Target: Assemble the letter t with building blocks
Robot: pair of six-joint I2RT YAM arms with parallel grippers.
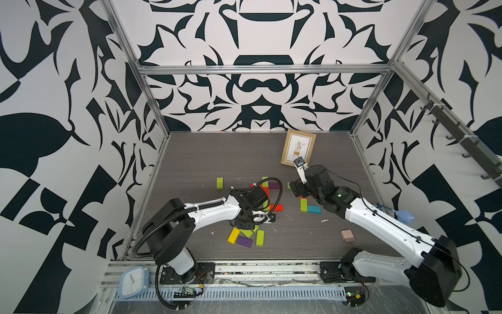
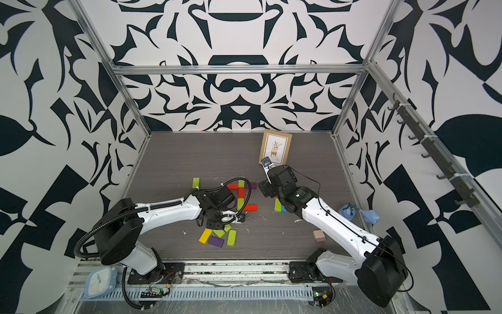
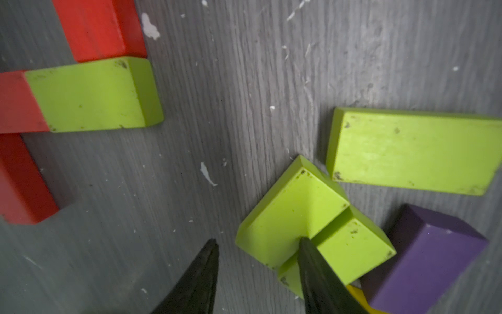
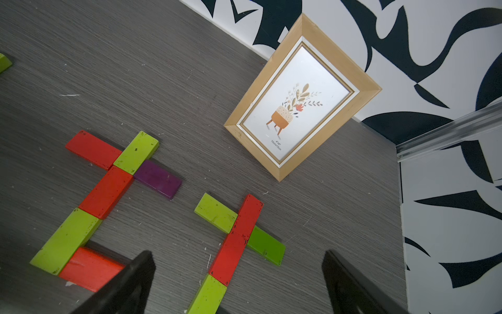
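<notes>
In the right wrist view, one block shape has a red block, a lime block and a purple block across its top. Below them run a red block and a lime block, with another red block at the foot's right. A second, similar shape stands to its right, with a green block on one side. My left gripper is part open low over loose lime blocks; a finger overlaps them in view. My right gripper is open and empty, above the second shape.
Beside the lime pair lie another lime block, a purple block and a yellow block. A picture frame leans at the back. One lime block sits alone at left.
</notes>
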